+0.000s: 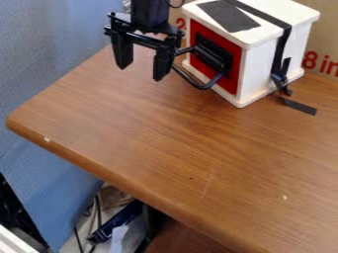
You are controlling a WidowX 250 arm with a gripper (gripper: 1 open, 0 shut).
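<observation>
My black gripper [142, 57] hangs at the top left over the wooden table, its two fingers apart and pointing down with nothing between them. Just right of it stands a white box [262, 74] with a red front panel [203, 69]. A black handle or latch piece [215, 57] is on the red panel and reaches toward the gripper. Black straps run over the box top and down its side, one end lying on the table.
The wooden table [158, 138] is clear in front and to the left. A cardboard surface [317, 49] stands behind the box. A blue partition [46, 79] runs along the left, with bags and cables below the table edge.
</observation>
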